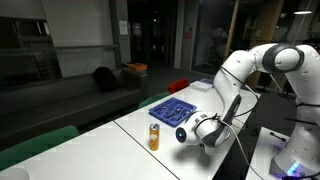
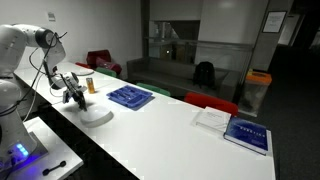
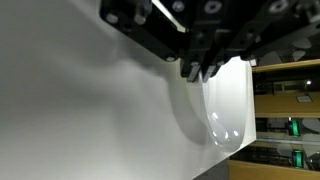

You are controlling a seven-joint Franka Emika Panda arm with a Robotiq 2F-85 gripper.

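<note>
A white round plate lies at the near left of the white table in exterior view 2. At its far-left edge is my gripper, low over the tabletop. In the wrist view the dark fingers of the gripper are close together at the plate's rim, and the white plate stretches away to the right. The gripper appears shut on that rim, though the contact itself is dark and blurred. In exterior view 1 the arm hides most of the gripper and the plate.
An orange-brown bottle stands beside the arm. Behind it is a blue tray. Farther right are a white box and a blue box. The table's middle is clear.
</note>
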